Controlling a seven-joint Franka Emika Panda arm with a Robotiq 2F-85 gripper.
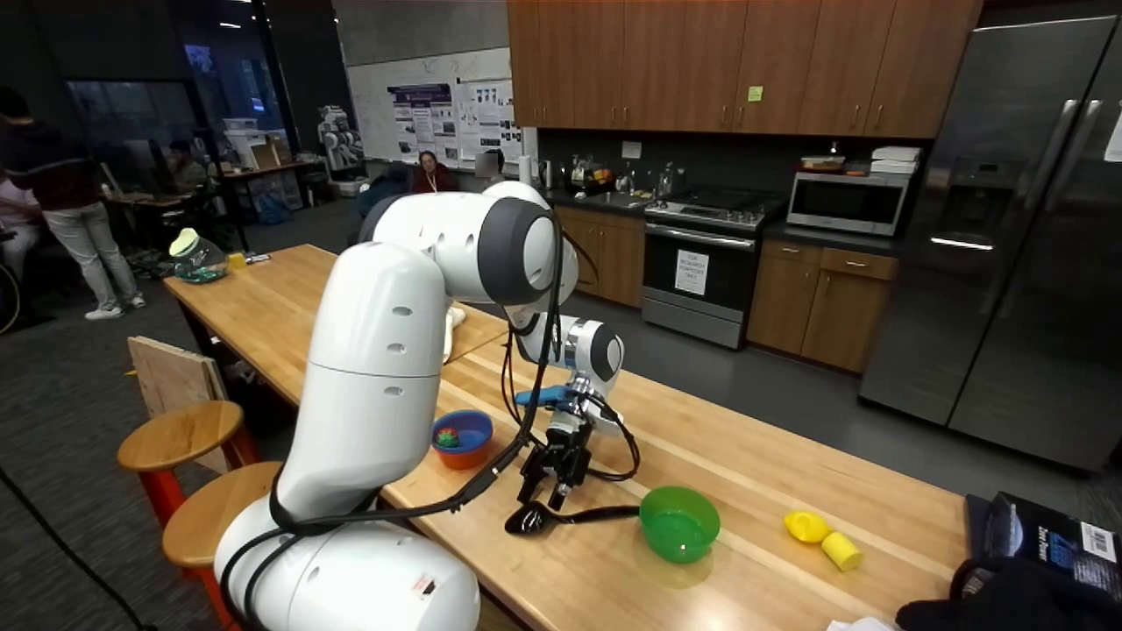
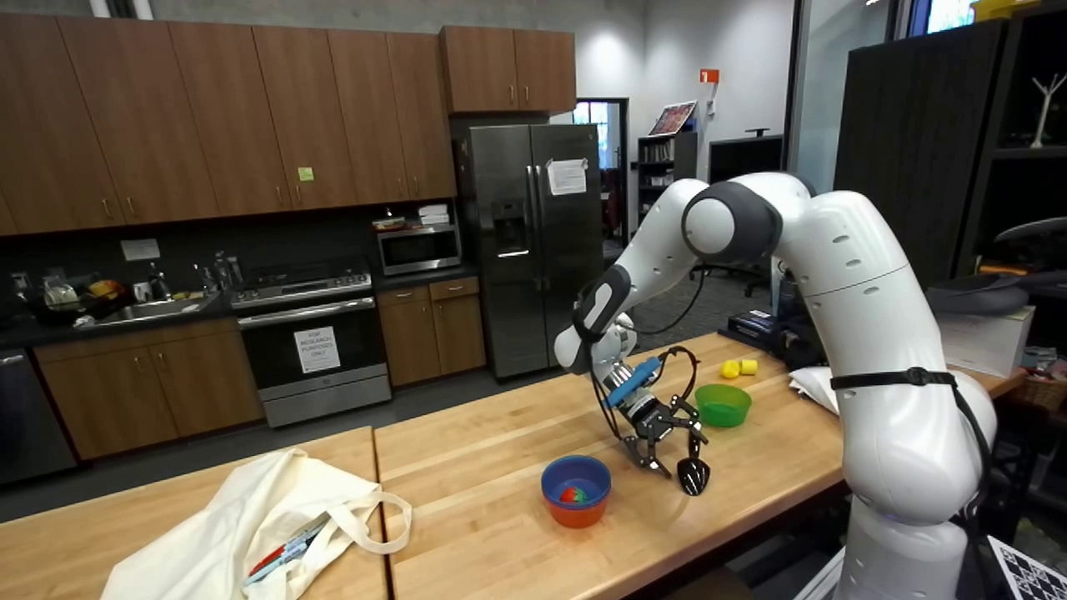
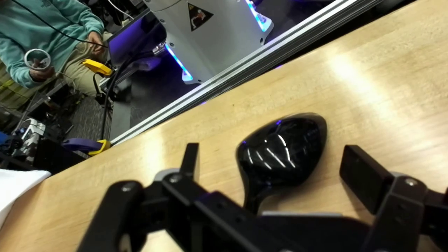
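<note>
A black ladle-like spoon [image 1: 531, 517] lies on the wooden table, its handle reaching toward the rim of a green bowl [image 1: 679, 524]. In the wrist view the spoon's glossy rounded head [image 3: 283, 151] shows between and beyond my two spread fingers, touching neither. My gripper [image 1: 542, 496] is open, tilted low over the table close to the spoon, with nothing held. In the second exterior view the spoon head [image 2: 692, 476] sits just to the right of the fingertips. A blue bowl [image 2: 575, 478] is stacked in an orange one, with a red and green strawberry-like item [image 2: 572, 495] inside.
Two yellow items, a lemon-like one [image 1: 806, 527] and a cylinder [image 1: 841, 550], lie beyond the green bowl. A cream tote bag [image 2: 250, 520] covers part of the other table. Dark boxes [image 1: 1052, 536] stand at the far end. Bare tabletop stretches behind the gripper.
</note>
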